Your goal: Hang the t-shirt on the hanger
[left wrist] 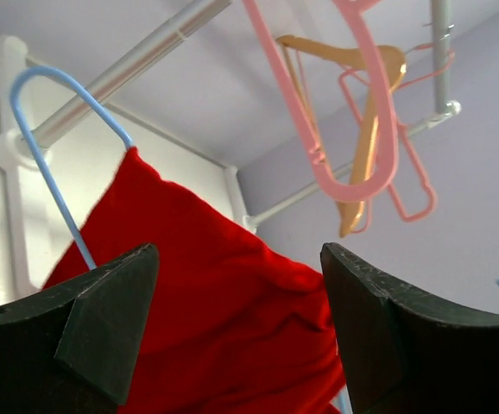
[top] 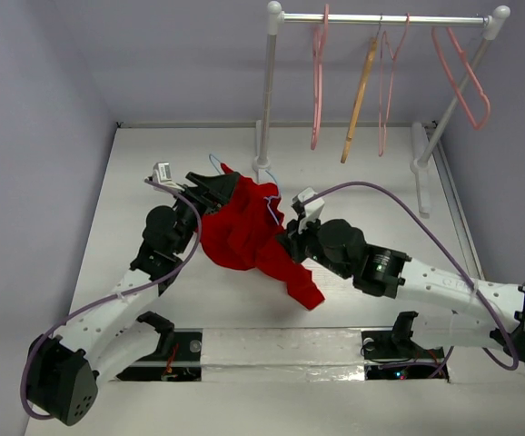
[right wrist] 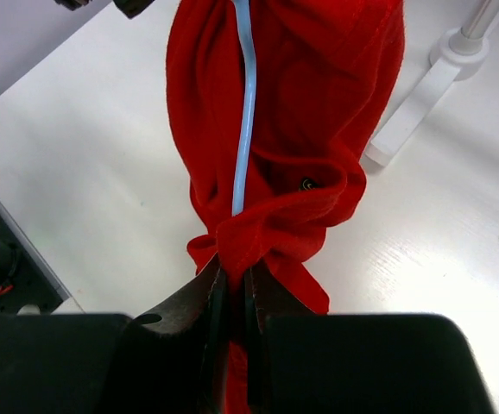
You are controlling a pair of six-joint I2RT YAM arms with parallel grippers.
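A red t-shirt [top: 244,236] is bunched over a light blue hanger [right wrist: 244,112], both raised in the middle of the top view. My right gripper is shut on the red cloth at the hanger's lower part, the blue bar disappearing into a fold just above the fingertips. My left gripper is open beside the shirt's upper part; in its wrist view red cloth and the hanger's blue loop lie beyond the fingers. How far the hanger sits inside the shirt is hard to tell.
A white rack [top: 408,20] stands at the back with pink hangers [top: 317,82] and a wooden hanger [top: 361,100] on its bar. Its left post [top: 268,82] rises behind the shirt. Grey walls bound both sides.
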